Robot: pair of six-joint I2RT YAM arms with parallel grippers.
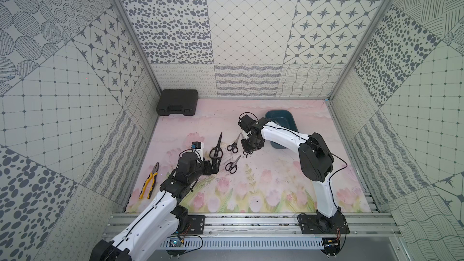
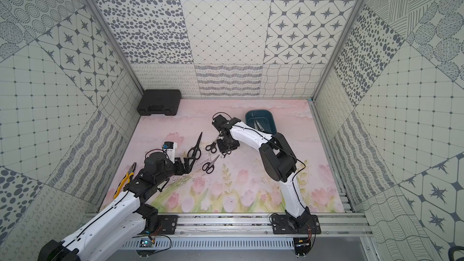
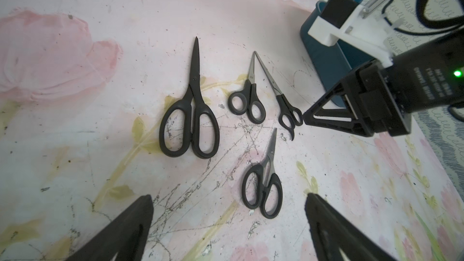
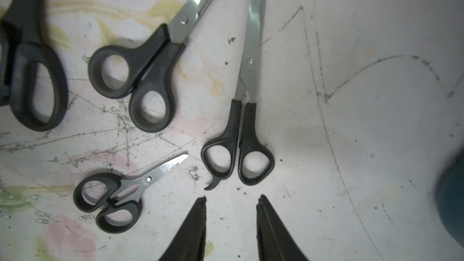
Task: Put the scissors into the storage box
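Four scissors lie on the table: large black ones (image 3: 195, 77), medium ones (image 3: 246, 101), long slim ones (image 4: 249, 67) and small ones (image 3: 263, 183). My right gripper hangs just beside the handles of the long slim pair, its fingers part open with nothing between them. My left gripper stands open over the table, left of and below the scissors, empty. The teal storage box (image 2: 268, 118) at the back right holds scissors and is partly behind my right arm.
A black case (image 1: 177, 101) lies at the back left and yellow-handled pliers (image 1: 148, 181) at the front left. The front middle and right of the table are clear apart from my right arm's base.
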